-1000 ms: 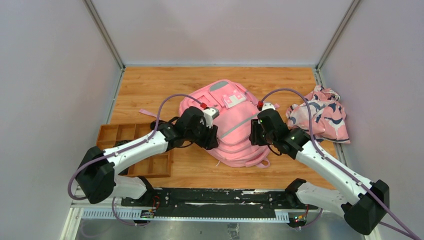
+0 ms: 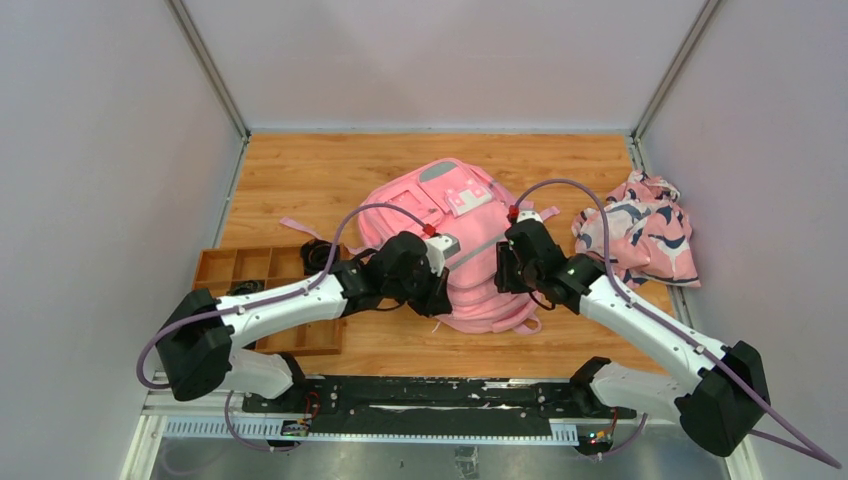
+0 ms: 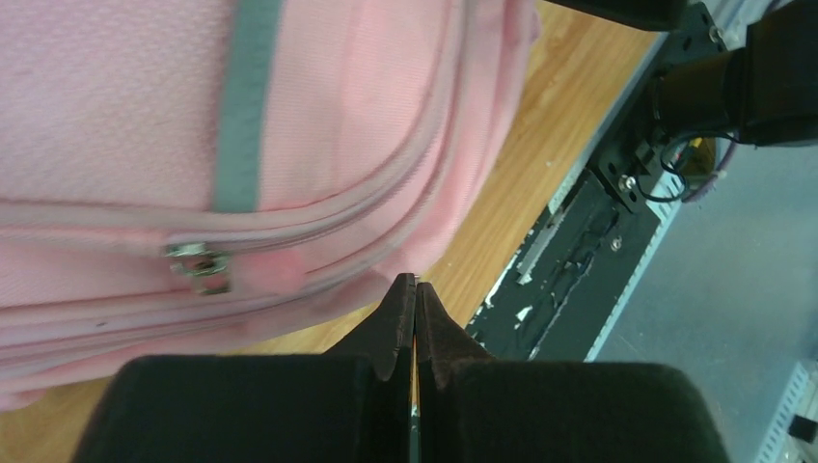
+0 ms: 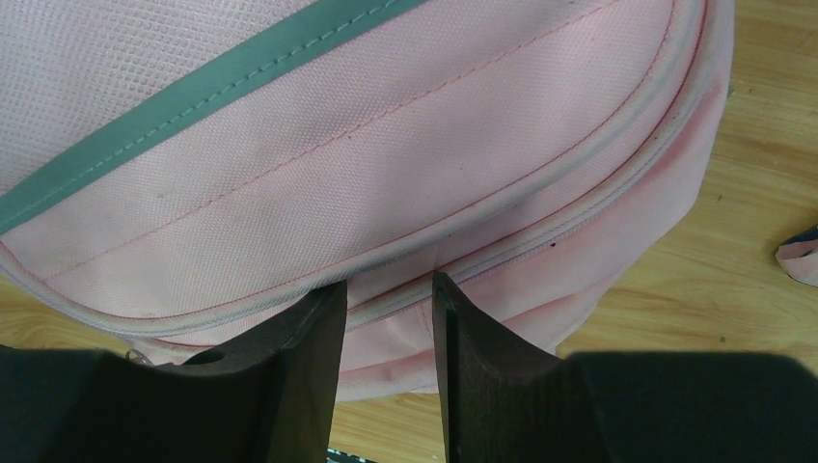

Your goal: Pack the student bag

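Note:
The pink backpack (image 2: 473,268) lies on the table with its grey-green stripe and several zipper seams facing up. In the left wrist view my left gripper is shut with nothing between its fingers. The metal zipper pull (image 3: 204,266) sits well to the left of those fingertips, clear of them, on the bag's curved seam. Over the bag's right side, my right gripper stands open, its fingers apart near the lower seams; whether they touch the fabric I cannot tell.
A wooden compartment tray (image 2: 320,331) with black coiled items (image 2: 318,257) is at the left, partly under my left arm. A pink patterned cloth bag (image 2: 640,230) lies at the right edge. Bare table shows behind the backpack.
My left gripper has gone from open to shut, and moved right and toward the front edge. Its fingers missed the pink backpack as they closed, catching neither the fabric nor the zipper pull. The right gripper has shifted slightly left.

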